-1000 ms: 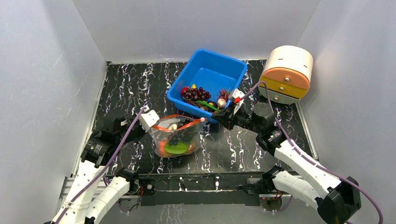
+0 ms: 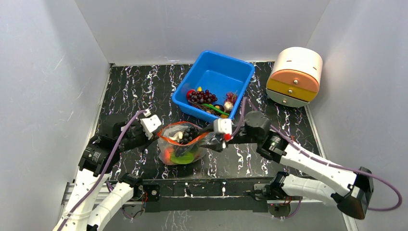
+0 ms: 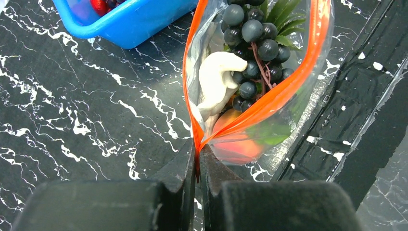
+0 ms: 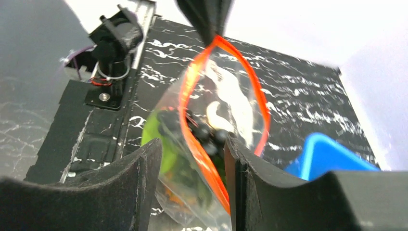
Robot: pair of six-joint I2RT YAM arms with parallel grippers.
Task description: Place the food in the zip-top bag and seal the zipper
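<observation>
The clear zip top bag (image 2: 166,149) stands in the middle of the table, its orange zipper rim (image 3: 262,108) spread wide. Inside it lie black grapes (image 3: 252,31), a pale ginger-like piece (image 3: 216,79), an orange-red item (image 3: 238,147) and something green (image 2: 182,158). My left gripper is shut on the bag's left zipper corner, which runs between its fingertips. On the bag's right side my right gripper is open. In the right wrist view, the near end of the orange rim reaches its inner finger (image 4: 235,168); whether they touch, I cannot tell.
Behind the bag stands a blue bin (image 2: 226,67) holding dark grapes (image 2: 204,96), a green pepper (image 2: 215,109) and other food. A small drawer cabinet (image 2: 294,77) occupies the back right. Bare table lies left of the bin and right of the bag.
My right gripper has come left and toward the front, from beside the bin to the bag's right end. The left arm has barely moved; the bag's mouth looks a little lower and wider.
</observation>
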